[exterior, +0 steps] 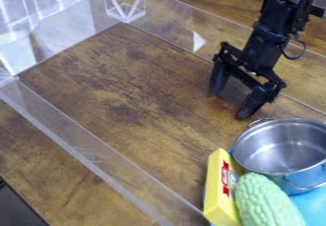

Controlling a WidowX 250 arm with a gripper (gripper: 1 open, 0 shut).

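My black arm (pixel 274 30) comes in from the top right of the camera view. Its gripper (pixel 249 94) is low over the wooden tabletop, just behind a silver pot (pixel 283 154). The fingers are dark against the wood, and they are spread open with nothing between them.
In the bottom right corner are a yellow box (pixel 219 187), a pale green corn-cob-like object (pixel 268 201) and a blue surface (pixel 310 206). Clear plastic barriers (pixel 64 125) edge the work area. The middle and left of the wooden surface (pixel 128 87) are bare.
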